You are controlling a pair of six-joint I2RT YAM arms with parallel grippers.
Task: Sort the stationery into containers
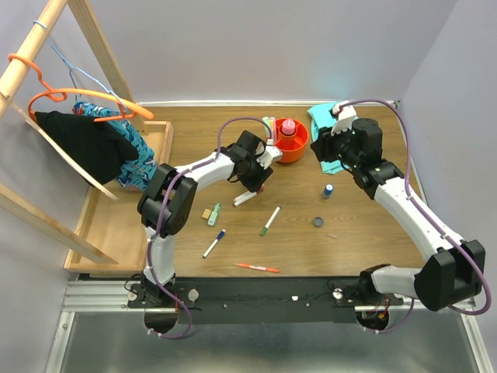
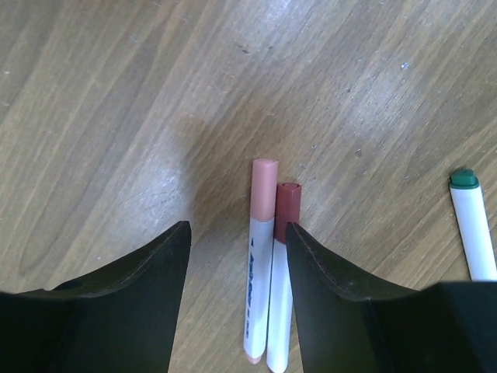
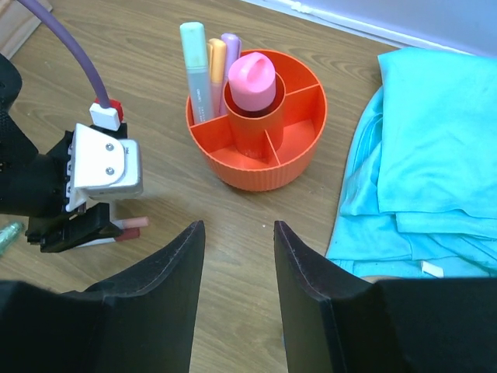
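Note:
Two white markers, one with a pink cap [image 2: 264, 190] and one with a dark red cap [image 2: 288, 203], lie side by side on the wooden table. My left gripper is open over them; its right finger [image 2: 311, 268] partly covers the red-capped marker's side. The orange divided bowl [image 3: 256, 180] holds several pens, among them a pale blue highlighter [image 3: 199, 78], round a pink item [image 3: 252, 78]. My right gripper stands open and empty, right of the bowl in the top view. A green-capped marker [image 1: 270, 221], a blue-capped marker [image 1: 213, 243] and an orange pen [image 1: 256, 268] lie apart.
A turquoise cloth [image 3: 435, 148] lies right of the bowl. Also on the table are a green bottle [image 1: 214, 215], a tan block [image 1: 206, 214], a blue-and-white cylinder [image 1: 328, 191] and a grey disc [image 1: 318, 222]. A wooden rack with hangers [image 1: 85, 93] stands at left.

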